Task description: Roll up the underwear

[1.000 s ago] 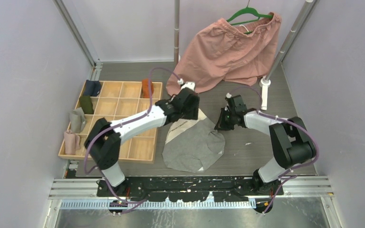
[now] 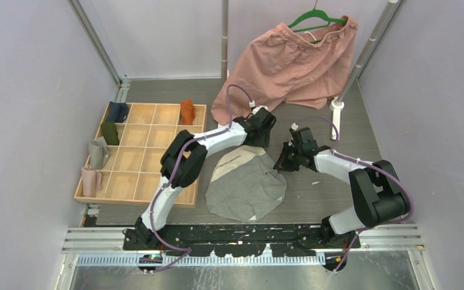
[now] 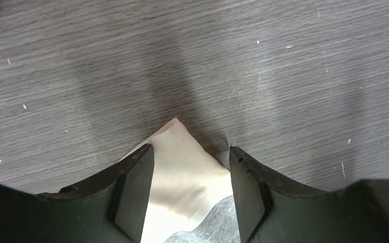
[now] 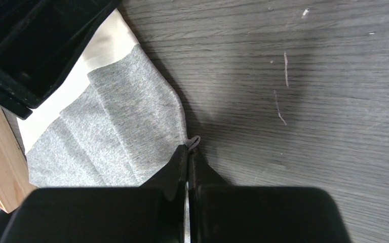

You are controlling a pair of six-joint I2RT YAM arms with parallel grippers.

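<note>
Grey underwear (image 2: 241,193) with a cream waistband lies flat on the floor between the arms. Over the waistband's far corner, my left gripper (image 2: 258,142) stands open; in the left wrist view that cream corner (image 3: 185,182) lies between and below its spread fingers. My right gripper (image 2: 280,167) is shut on the underwear's right edge, where in the right wrist view a small pinched fold (image 4: 192,142) of grey cloth shows at the fingertips.
A wooden divided box (image 2: 137,136) with several rolled garments stands at left. Pink shorts (image 2: 290,66) on a green hanger lie behind the left arm. Bare floor lies to the right of the underwear.
The right gripper has shifted slightly toward the near side, still at the cloth's edge.
</note>
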